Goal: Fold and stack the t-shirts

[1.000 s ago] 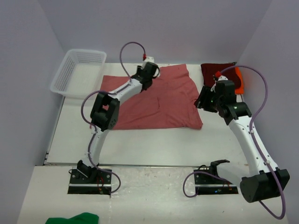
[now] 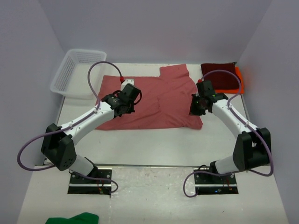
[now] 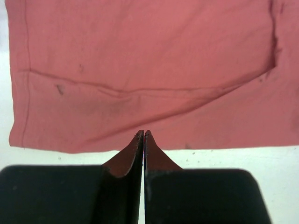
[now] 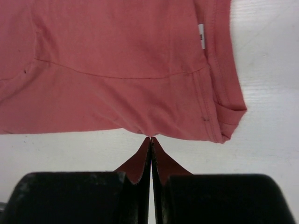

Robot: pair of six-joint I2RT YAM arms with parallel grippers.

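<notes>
A red t-shirt [image 2: 149,100] lies spread on the white table, its near edge running roughly straight and one sleeve sticking out at the back. In the left wrist view, creases cross the red cloth [image 3: 140,56] near that edge. My left gripper is shut, its tips over the near edge with no cloth seen between them. By the shirt's near right edge, my right gripper is likewise shut, and nothing shows between its fingers. A small white tag shows on the shirt [image 4: 117,51] in the right wrist view, near the layered collar-side edge.
An empty white basket [image 2: 78,93] stands at the back left. At the back right, folded dark red cloth [image 2: 217,70] lies with orange cloth [image 2: 239,79]. Green cloth [image 2: 74,219] is at the bottom left, off the table. The table's front strip is clear.
My left gripper has come toward the front and left, from the shirt's back to nearer its near edge. The right gripper has moved left, onto the shirt's right side. The shirt looks unmoved.
</notes>
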